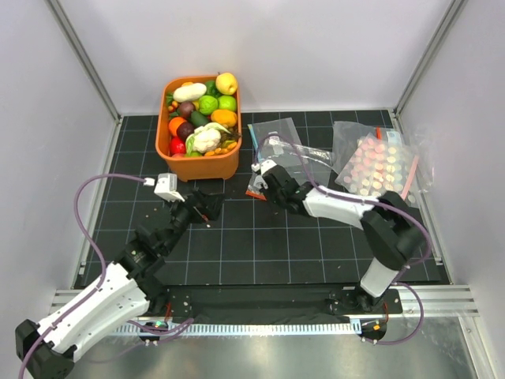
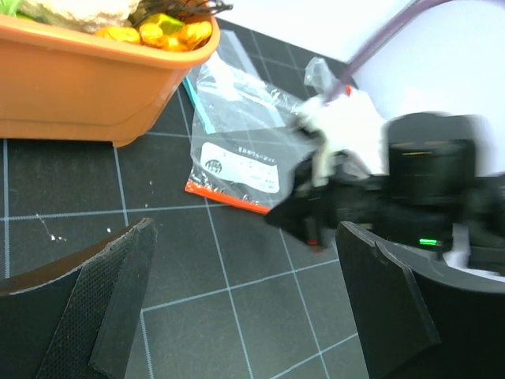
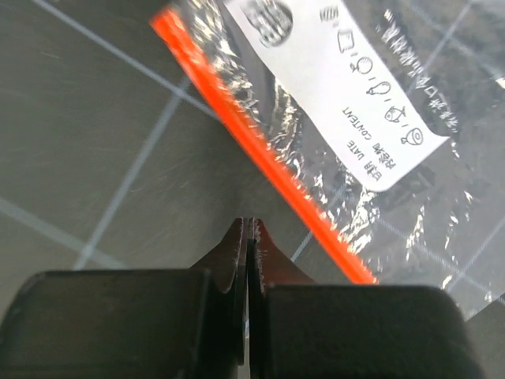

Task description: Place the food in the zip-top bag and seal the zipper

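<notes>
The clear zip bag with an orange zipper lies flat on the tiled mat; its white label fills much of the right wrist view. My right gripper is shut, its fingertips together with nothing between them. The orange strip lies just outside the fingers, and the tips are over bare mat. From above, the right arm hides part of the strip. My left gripper stands open and empty left of the bag, below the orange basket of food, including a cauliflower.
Beside the basket's right side lies another clear bag with a teal zipper strip. A bag of round pieces lies at the right. The front middle of the mat is clear.
</notes>
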